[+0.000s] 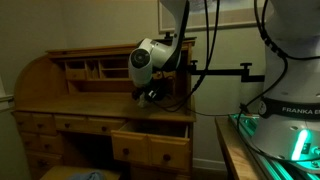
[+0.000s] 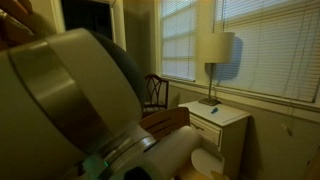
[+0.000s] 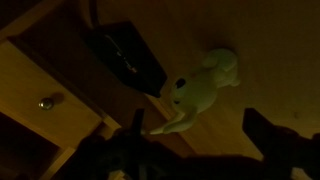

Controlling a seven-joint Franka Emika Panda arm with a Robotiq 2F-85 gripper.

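Observation:
A pale, yellowish-green toy-like figure lies on the wooden desk top in the wrist view. My gripper is open over the desk, its dark fingers to either side of the lower part of the frame. The figure shows between and just beyond them, with nothing held. In exterior view 1 the gripper hangs low above the right part of the desk; its fingertips are too dark there to make out. Exterior view 2 shows mostly the arm close up, with no gripper visible.
A dark, flat object lies near the figure. Below the desk top a drawer stands pulled out, its round knob visible in the wrist view. Small cubbyholes line the desk's back. Its left top is clear.

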